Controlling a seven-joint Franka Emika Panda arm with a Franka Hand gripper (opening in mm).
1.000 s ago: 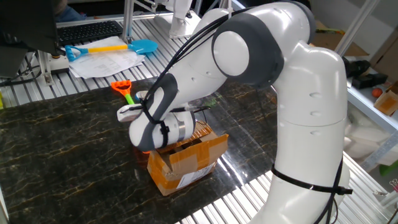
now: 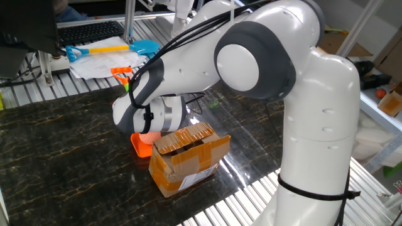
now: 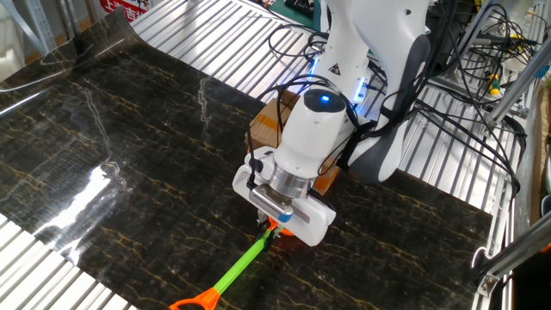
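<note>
A toy shovel with a green shaft point(image 3: 242, 266) and an orange handle point(image 3: 196, 300) reaches out from under my gripper point(image 3: 269, 227) in exterior view 2. The dark fingertips meet around the shaft's blade end, and the gripper appears shut on it. In exterior view 1, the orange blade point(image 2: 143, 148) shows below the wrist, left of an open cardboard box point(image 2: 191, 164). A pinkish round thing point(image 2: 150, 136) lies in or just behind the blade, partly covered by the arm. The fingers are hidden in that view.
A blue and yellow shovel point(image 2: 112, 49) lies on white paper beyond the dark marbled mat point(image 2: 59, 154), near a keyboard point(image 2: 92, 31). The mat's left side is clear. The box stands close to the blade and the arm.
In exterior view 1, my wrist has shifted left and away from the box, uncovering the orange blade and the pinkish thing. The shovel's handle moved farther back along with it. The box has stayed put.
</note>
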